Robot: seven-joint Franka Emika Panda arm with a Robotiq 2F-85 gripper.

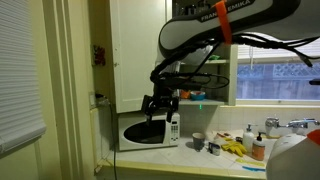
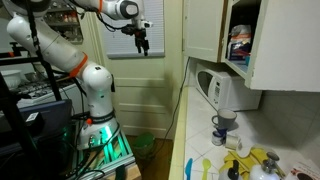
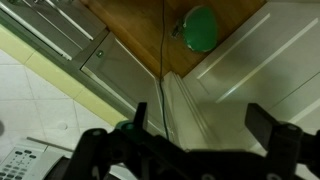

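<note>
My gripper is open in the wrist view, its two dark fingers wide apart with nothing between them. Below it, the wood floor, a green round object [image 3: 201, 29] and pale cabinet doors show. In exterior view 2 the gripper [image 2: 143, 45] hangs high in the air in front of the window blind, well away from the counter. From exterior view 1 the gripper [image 1: 158, 106] overlaps the white microwave [image 1: 150, 142], though it is nearer the camera.
On the counter [image 2: 180, 150] are a dark mug [image 2: 225, 119], a light cup [image 2: 233, 142], yellow and blue utensils, and yellow rubber gloves [image 1: 234, 147]. Soap bottles [image 1: 248, 137] stand by the tap. An open shelf [image 2: 240, 45] holds several items. A cable hangs past the counter's end.
</note>
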